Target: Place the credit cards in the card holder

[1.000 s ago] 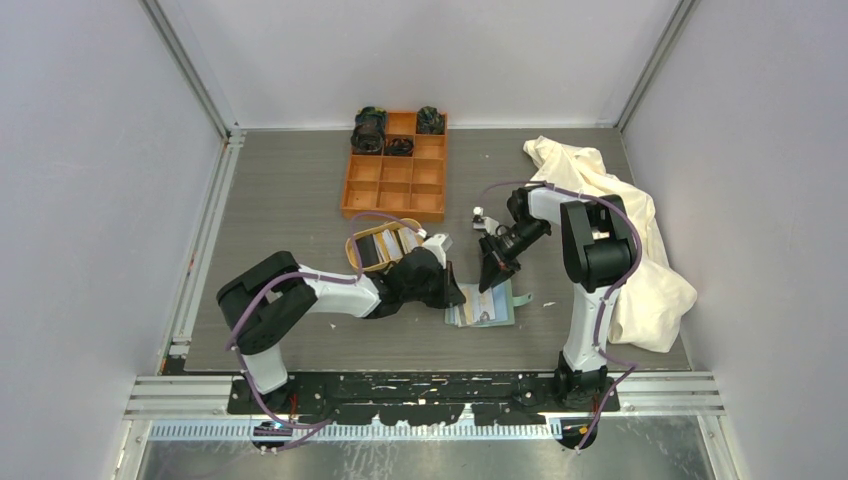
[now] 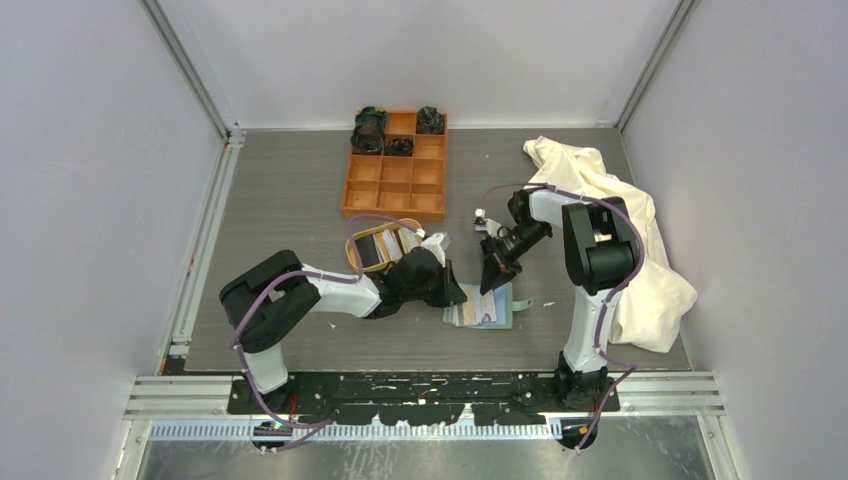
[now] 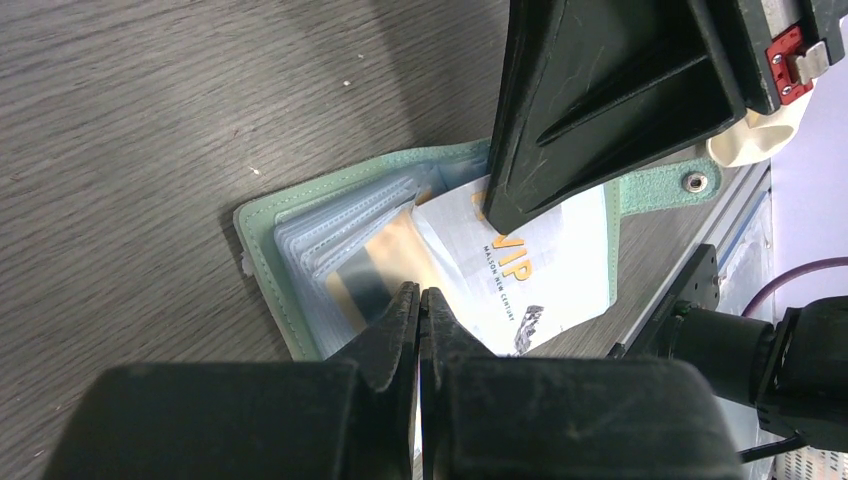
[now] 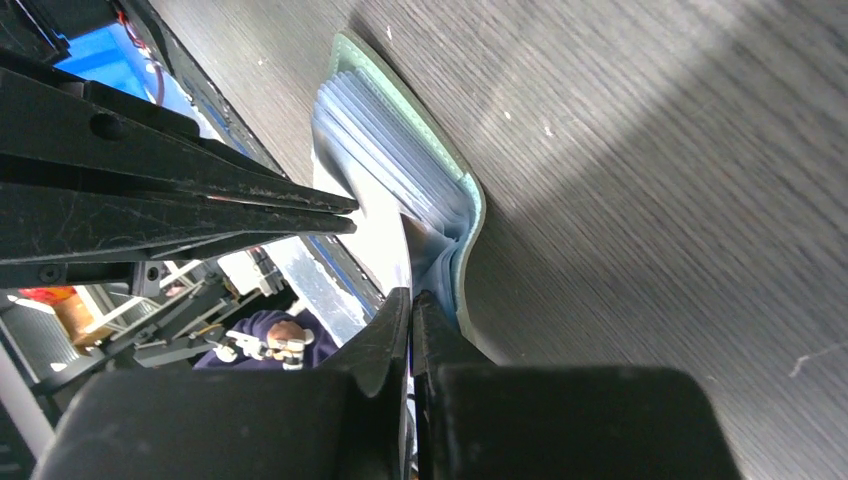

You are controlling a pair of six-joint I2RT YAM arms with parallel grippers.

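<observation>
The light green card holder (image 2: 506,318) lies open on the table between my two arms, its clear sleeves (image 3: 345,215) fanned toward the left. A white card with orange "VIP" lettering (image 3: 518,262) lies over the holder's page; how far it sits inside a sleeve I cannot tell. At its upper edge, my right gripper is shut on this card, whose thin white edge runs up to the fingertips. My left gripper is shut over the holder's sleeve side, with nothing visible between its fingers. A tan and dark card (image 3: 385,265) shows beneath the sleeves.
Behind my left arm stands a basket (image 2: 352,250) with several cards. An orange compartment tray (image 2: 395,195) holding black items is at the back. Cream cloth (image 2: 640,290) covers the right side. The holder's strap (image 2: 522,304) sticks out rightward.
My right gripper and the white card shifted slightly right. The holder has moved a little toward the front left. My left gripper has stayed nearly still.
</observation>
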